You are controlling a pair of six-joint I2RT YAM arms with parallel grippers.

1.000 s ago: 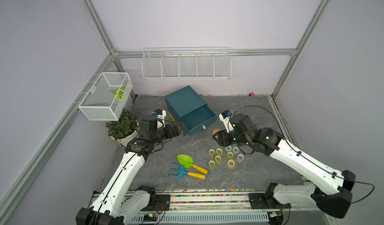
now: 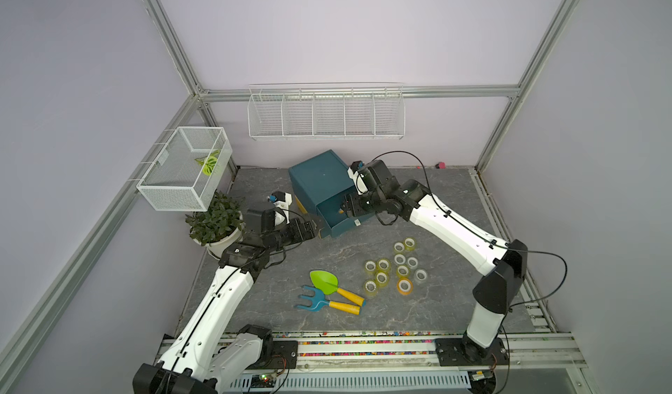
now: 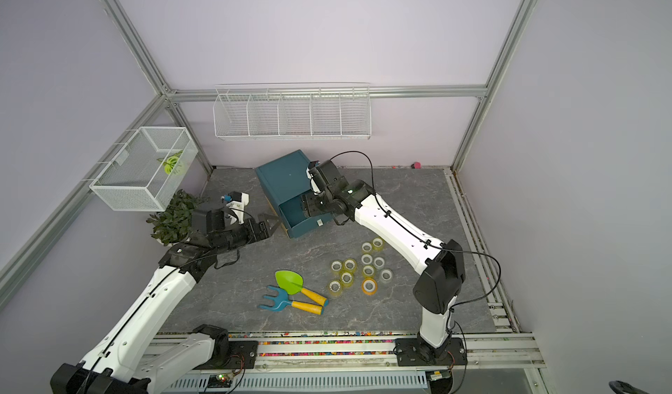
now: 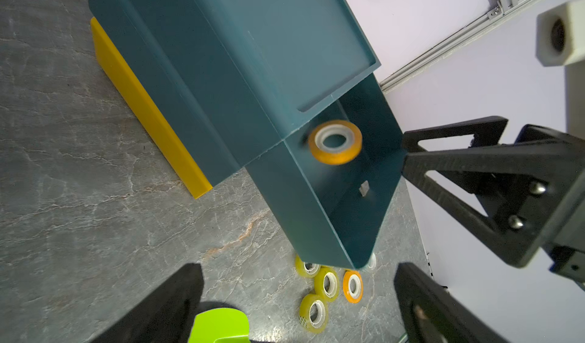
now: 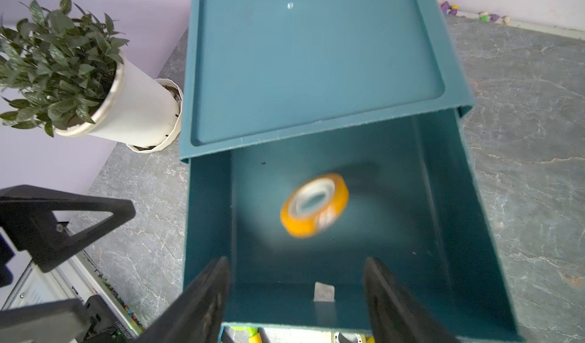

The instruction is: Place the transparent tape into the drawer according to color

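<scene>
An orange tape roll (image 5: 313, 205) appears blurred inside the open drawer (image 5: 463, 221) of the teal box (image 5: 310, 50), just beneath my right gripper (image 2: 350, 205), which is open with nothing between its fingers. My left gripper (image 2: 304, 229) stands open and empty at the box's front left. Several tape rolls, yellowish, clear and one orange (image 2: 404, 286), lie on the table in front of the box.
A potted plant (image 5: 134, 105) stands left of the box. A green trowel (image 2: 324, 280) and blue fork (image 2: 315, 298) lie at the front. Wire baskets hang on the back and left walls. The table's right side is clear.
My right gripper has moved left and back from above the tape rolls to over the drawer; the orange roll it carried is now free of its fingers. The left arm stays still.
</scene>
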